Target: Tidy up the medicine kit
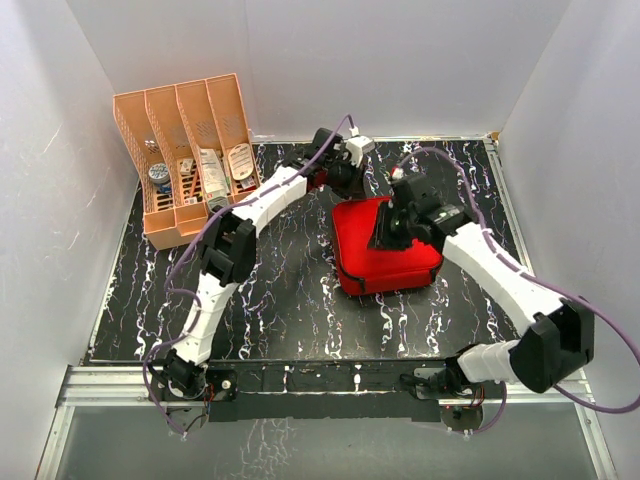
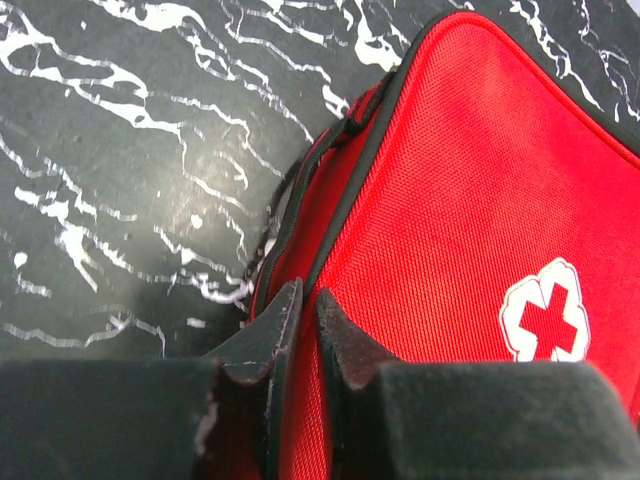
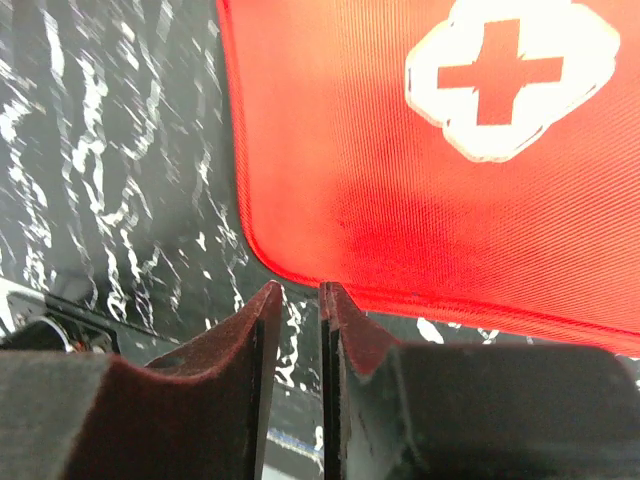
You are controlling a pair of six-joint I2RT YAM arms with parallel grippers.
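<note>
The red medicine bag (image 1: pixel 365 265) with black trim lies on the marble table, its lid flat on top. A white cross emblem (image 3: pixel 500 75) marks that lid. At the bag's back left corner is my left gripper. Its fingers stand a narrow gap apart, the black-trimmed edge running up to their tips; whether they grip it is unclear. Over the lid in the top view, my right gripper (image 1: pixel 382 243) covers part of it. In its wrist view, the fingers are close together, the bag's front left corner just beyond, and nothing clearly shows between them.
An orange compartment organizer (image 1: pixel 160 230) stands at the back left. It holds a round tin (image 1: pixel 159 175), an upright white box (image 1: pixel 213 178) and a pale round item (image 1: pixel 241 163). Clear marble lies left and front of the bag; walls bound the sides.
</note>
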